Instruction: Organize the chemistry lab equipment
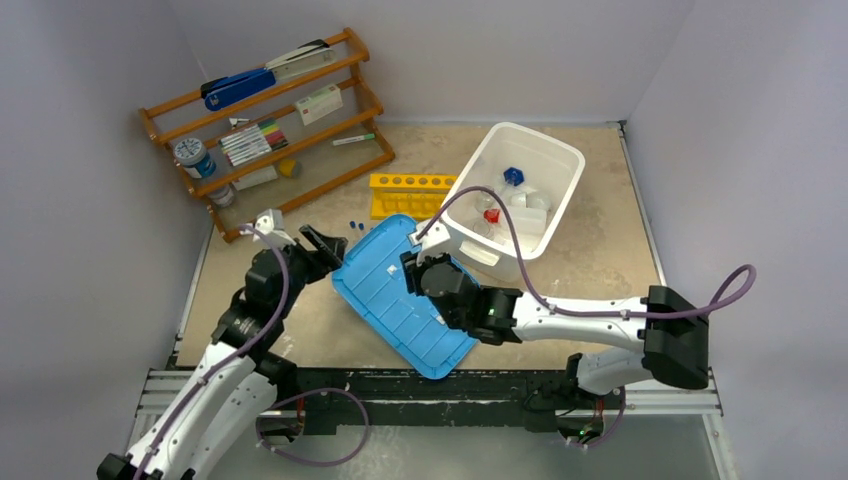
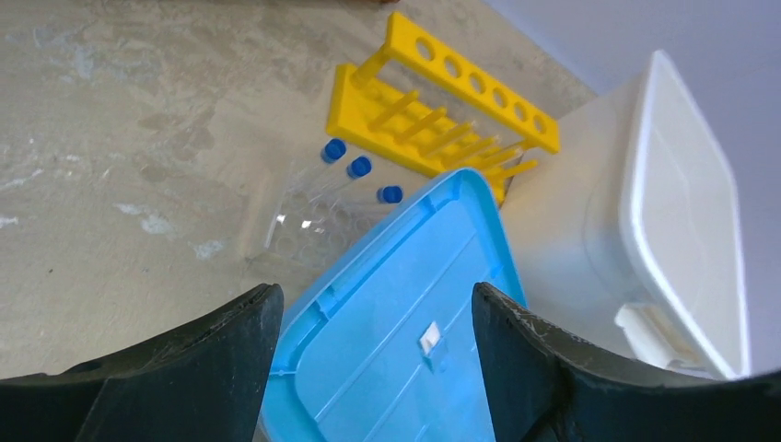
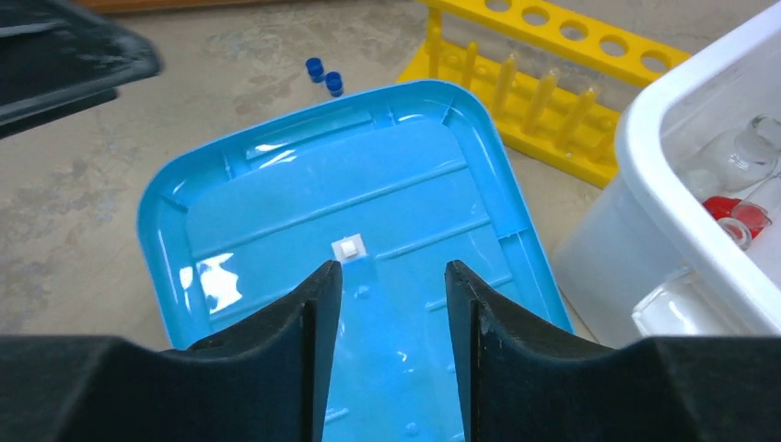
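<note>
A blue lid [image 1: 385, 290] lies on the table. Over its upper part my right gripper hangs with its fingers apart and nothing between them. My left gripper is open and empty, above the lid's left edge. Clear tubes with blue caps [image 2: 359, 167] lie by the lid's edge, between it and the yellow rack [image 2: 442, 101]; the rack's holes look empty. The white bin [image 1: 575, 165] stands right of the lid and holds glassware, including a blue-topped piece [image 1: 513, 176] and a red one [image 1: 491, 215].
At the back left stands a wooden shelf [image 1: 365, 105] with a blue stapler [image 1: 238, 90], markers [image 1: 253, 143] and a jar [image 1: 194, 157]. The bin's tall wall bounds the lid's right side. Bare table [image 1: 310, 325] shows left of the lid.
</note>
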